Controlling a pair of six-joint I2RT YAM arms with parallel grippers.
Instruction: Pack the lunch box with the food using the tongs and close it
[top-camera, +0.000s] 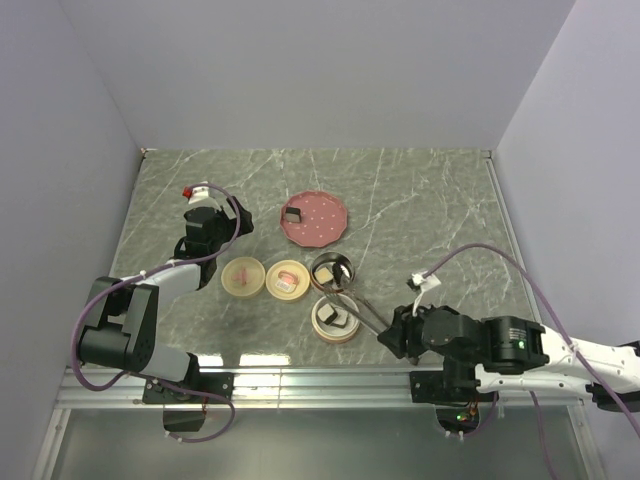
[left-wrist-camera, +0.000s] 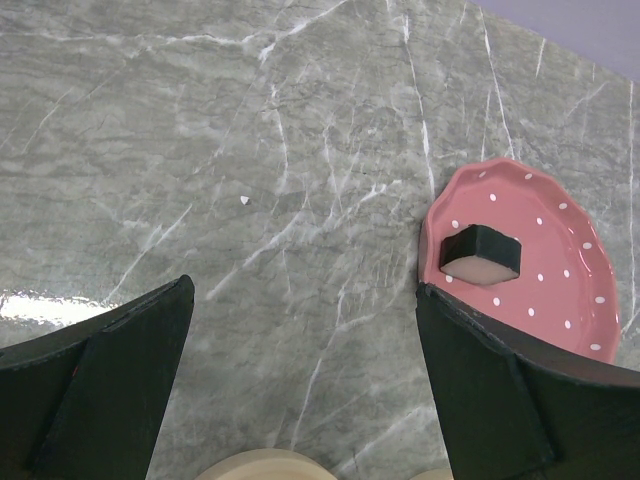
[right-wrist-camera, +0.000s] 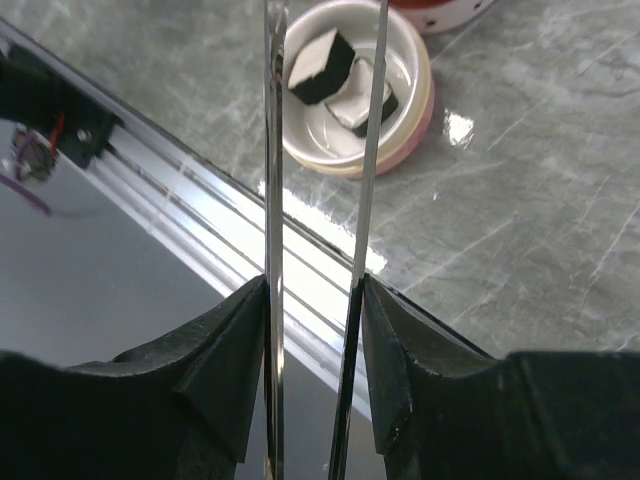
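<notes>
A pink scalloped plate (top-camera: 320, 220) at the back centre holds one dark-topped piece (left-wrist-camera: 481, 254). A white bowl (right-wrist-camera: 330, 145) near the front edge holds two black-and-white pieces (right-wrist-camera: 321, 66). A dark bowl (top-camera: 346, 283) sits behind it, and two yellow lids (top-camera: 255, 287) to its left have small pink handles. My left gripper (top-camera: 232, 213) hovers open left of the pink plate, nothing between its fingers. My right gripper (top-camera: 348, 298) has its long metal tongs part open over the white and dark bowls, with no food seen lifted between them.
The marble table (top-camera: 420, 210) is clear at the right and back. Its front metal rail (top-camera: 290, 372) runs just below the white bowl. Grey walls enclose both sides and the back.
</notes>
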